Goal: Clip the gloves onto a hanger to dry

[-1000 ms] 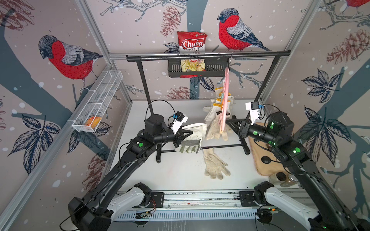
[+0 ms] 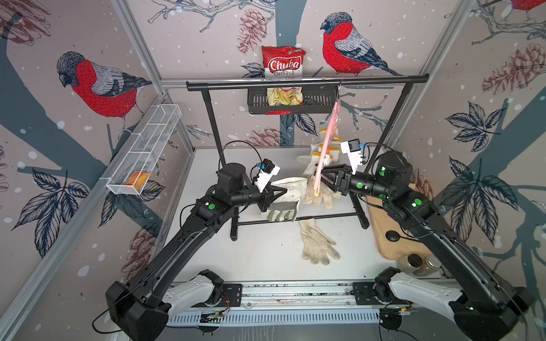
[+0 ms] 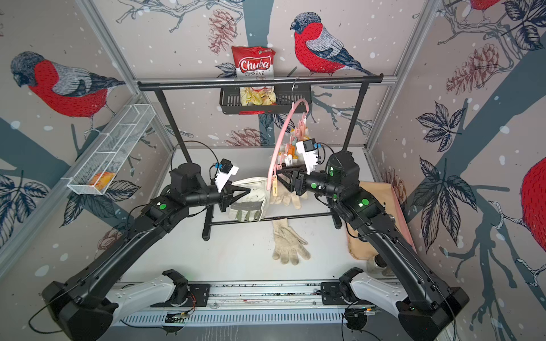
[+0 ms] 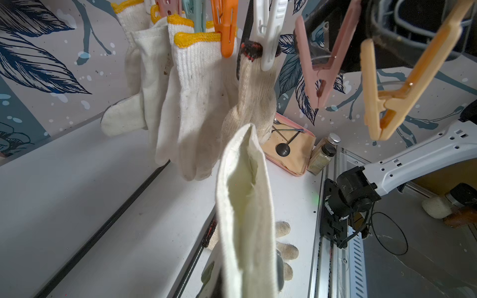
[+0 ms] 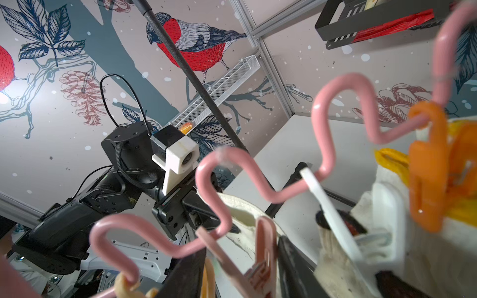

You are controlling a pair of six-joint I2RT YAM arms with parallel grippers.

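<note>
The white and grey glove [image 2: 290,196] hangs from my left gripper [image 2: 283,191], which is shut on its cuff. In the left wrist view the cuff's opening [image 4: 243,188] faces upward; the left fingers are hidden. A pink hanger [image 2: 326,145] hangs from the rail. My right gripper [image 2: 323,175] stands at the hanger's near end. In the right wrist view its partly open fingers [image 5: 293,273] are on both sides of a pink clip [image 5: 263,258]; contact cannot be told. This clip [image 4: 322,74] hangs above and right of the cuff, apart from it, with a peach clip [image 4: 395,94] beside it.
Several gloves [image 4: 198,89] hang from other clips, including an orange clip [image 4: 226,24] and a white clip [image 4: 269,34]. Another glove [image 2: 317,243] lies flat on the table. The rack's lower bar [image 2: 256,222] crosses behind it. Open table shows at front left.
My right gripper has moved left to the hanger, whose near end has swung left toward the held glove. The left gripper has shifted only slightly, still with its glove.
</note>
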